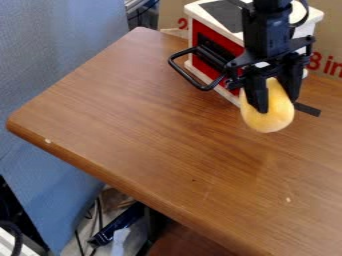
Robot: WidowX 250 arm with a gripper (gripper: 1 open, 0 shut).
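My black gripper [266,86] hangs at the upper right of the camera view, shut on a pale yellow, rounded object [269,114] held just below its fingers, over the wooden table [134,130]. Behind it stands a white and red appliance [219,30] with a dark panel on top and a black handle or frame toward the left, partly hidden by the arm.
A cardboard box [318,45] is at the back right. A dark strip [306,108] lies on the table right of the held object. The left and front of the table are clear. Bags and cables are below the table edge.
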